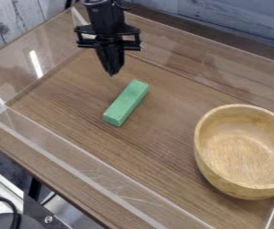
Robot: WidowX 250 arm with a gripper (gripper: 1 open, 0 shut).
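Observation:
A green rectangular block [126, 103] lies flat on the wooden table [80, 143], slanted, in the middle of the view. Above and behind it my black gripper [113, 64] is raised at the top of the view, apart from the block. Its fingers are small and dark here, and whether they are open or shut is unclear.
A large round wooden bowl [243, 150] sits at the right. Black cables lie off the table at the lower left corner. The front left of the table is clear.

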